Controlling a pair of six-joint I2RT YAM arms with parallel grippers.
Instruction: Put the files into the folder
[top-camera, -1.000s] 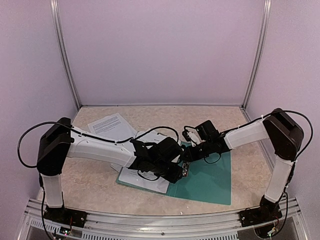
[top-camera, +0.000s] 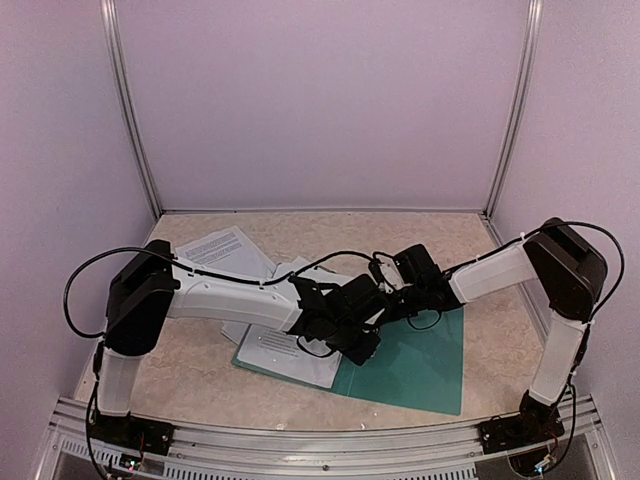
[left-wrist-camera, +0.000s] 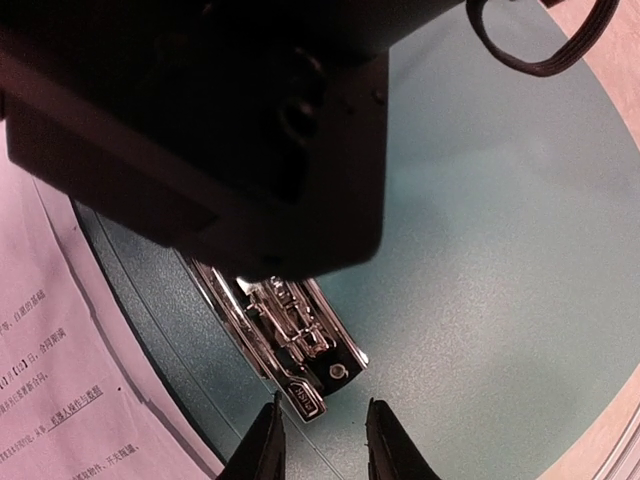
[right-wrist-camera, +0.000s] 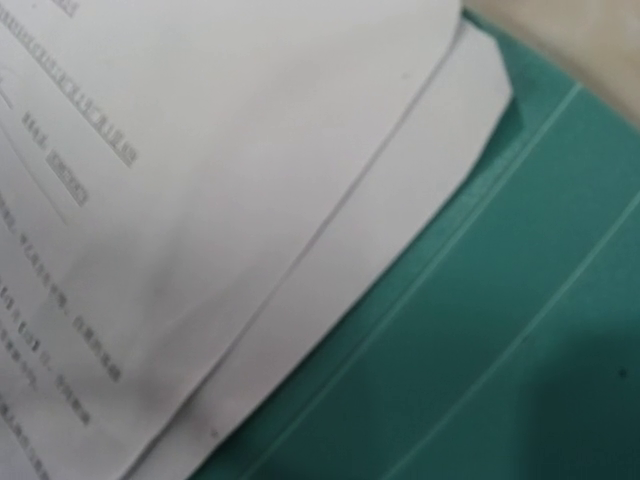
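An open green folder (top-camera: 420, 370) lies on the table, white printed sheets (top-camera: 280, 360) on its left half. A metal clip (left-wrist-camera: 305, 340) is fixed along its spine. My left gripper is over the folder just at the clip's lower end, fingers parted, nothing seen between them. My right gripper (top-camera: 390, 290) is at the spine's far end; its fingers are hidden in the top view and out of frame in the right wrist view, which shows sheets (right-wrist-camera: 230, 180) beside green folder.
More loose papers (top-camera: 215, 250) lie at the back left, partly under the left arm. The bare table (top-camera: 180, 390) shows at the front left and along the right side. Both arms are close together at the centre.
My left gripper has moved right along over the spine, covering more of the clip in the top view. The right arm has shifted very slightly.
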